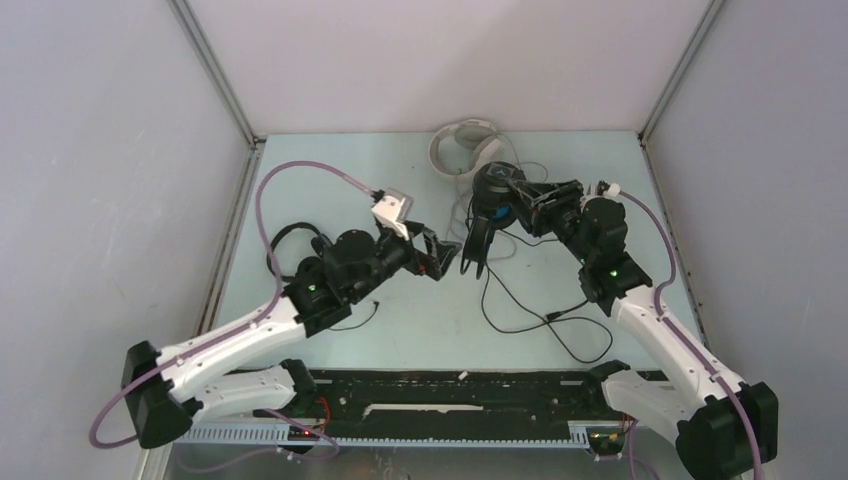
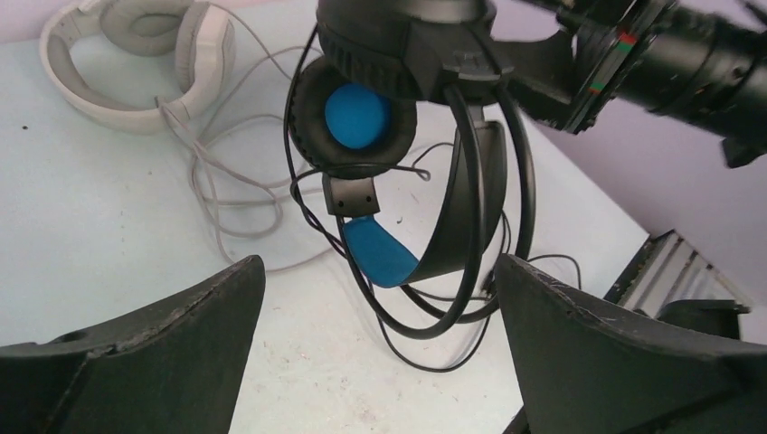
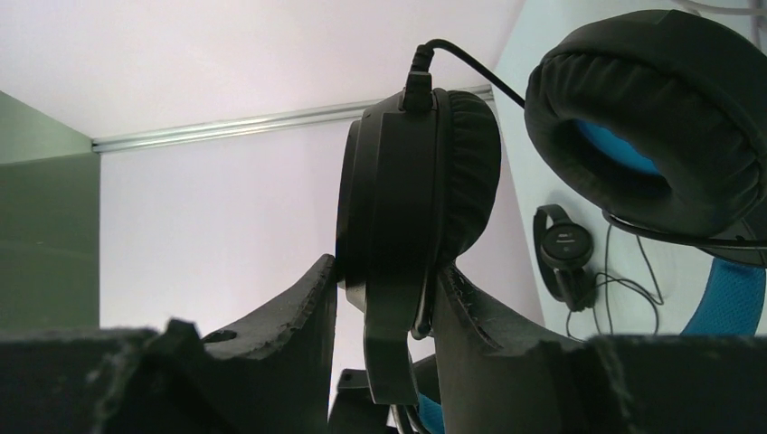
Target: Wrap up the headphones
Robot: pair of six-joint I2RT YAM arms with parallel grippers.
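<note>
Black headphones with blue inner padding (image 1: 493,195) hang in the air right of centre, their band curving downward and a cable dangling to the table. My right gripper is shut on one ear cup (image 3: 416,181); the other cup (image 3: 647,117) hangs beside it. My left gripper (image 1: 440,255) is open just left of the hanging band. In the left wrist view its fingers frame the band loop (image 2: 425,325) from below, with no contact clearly visible.
White headphones (image 1: 460,150) with a tangled pale cable lie at the back. Another black headset (image 3: 565,244) lies on the left of the table (image 1: 420,330), partly under my left arm. Black cables spread over the front right.
</note>
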